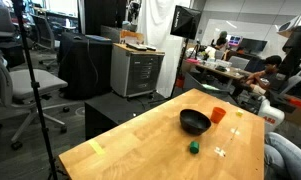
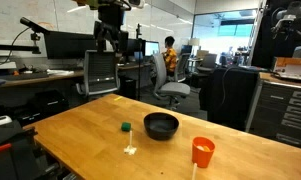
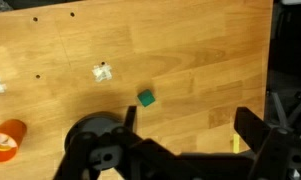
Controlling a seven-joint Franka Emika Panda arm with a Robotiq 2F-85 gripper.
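Observation:
On the wooden table lies a small green block (image 3: 146, 98), also seen in exterior view 2 (image 2: 126, 127). A black bowl (image 2: 161, 126) stands beside it, partly covered by my gripper's body in the wrist view. Farther along the table is an orange cup (image 2: 203, 152), cut by the left edge in that view. My gripper is high above the table, its two fingers spread wide with nothing held between them. The block lies in view beyond the fingertips, well below them.
White scraps (image 3: 102, 72) lie on the table near the block and cup. A yellow strip (image 3: 236, 144) is near the table's far side. Much of the wooden tabletop (image 2: 80, 130) is bare. Office chairs (image 2: 170, 85) and a drawer cabinet (image 2: 282, 108) stand beyond it.

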